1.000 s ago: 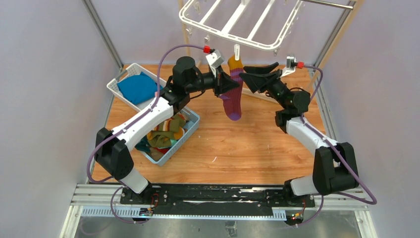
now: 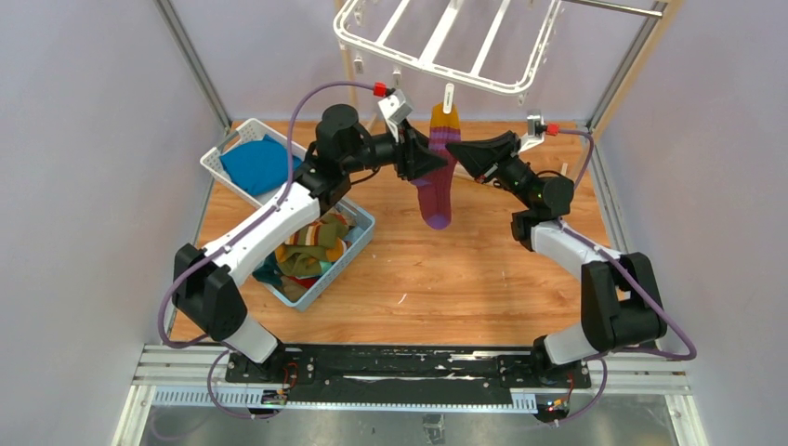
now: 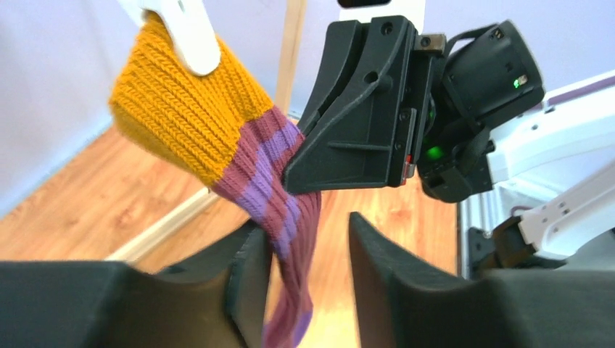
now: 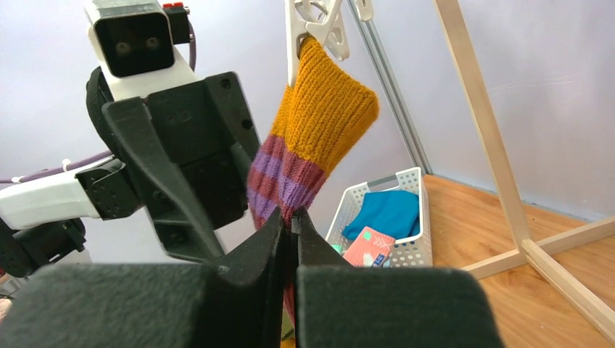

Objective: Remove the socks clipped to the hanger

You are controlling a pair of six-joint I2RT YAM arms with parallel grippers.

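Note:
A knit sock, mustard with purple and maroon stripes (image 2: 437,197) (image 3: 181,101) (image 4: 326,116), hangs from a white clip (image 2: 449,95) (image 3: 190,40) (image 4: 304,22) on the hanger (image 2: 437,65). My right gripper (image 2: 457,150) is shut on the sock just below the mustard band. My left gripper (image 2: 418,158) is on the other side, lower down beside the sock, with its fingers apart; in the right wrist view its blurred black fingers stand left of the sock.
Two baskets at the left hold a teal cloth (image 2: 256,165) and socks (image 2: 311,246). A wooden stand (image 4: 482,123) rises behind. The table's middle (image 2: 465,288) is clear.
My left gripper has drawn back slightly to the left. My right arm has moved a little left since a second ago, in to the sock. The sock's lower end has shifted slightly down.

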